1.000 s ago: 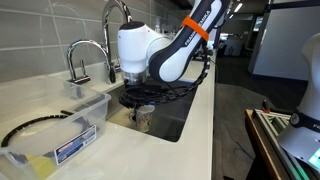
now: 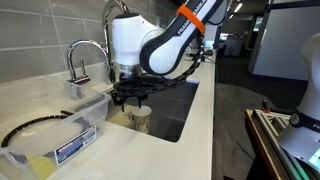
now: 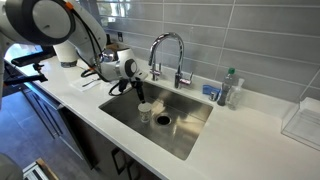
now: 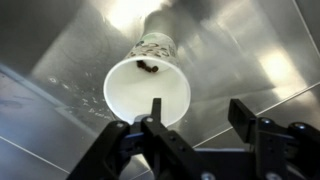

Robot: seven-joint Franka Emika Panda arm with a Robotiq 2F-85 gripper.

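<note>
A cup (image 4: 148,95) with a white inside and a patterned outside is in the steel sink (image 4: 75,65). Its mouth faces the wrist camera, and a small dark clump shows inside. My gripper has its fingers apart. In that view one fingertip (image 4: 155,108) overlaps the cup's mouth and the other lies outside its right rim. Whether either touches the cup, I cannot tell. Exterior view 1 has the cup (image 2: 141,119) just below the gripper's black fingers; exterior view 2 shows the cup (image 3: 145,112) standing near the sink's left side.
A tall faucet (image 3: 168,48) rises behind the sink. Bottles (image 3: 228,87) stand at the back right of the counter. A clear plastic bin (image 2: 55,125) occupies the counter in exterior view 1. The front counter is bare, and the sink drain lies right of the cup.
The arm has shifted slightly up and to the left in exterior view 1. More of the cup shows than a second ago, when the gripper covered part of it.
</note>
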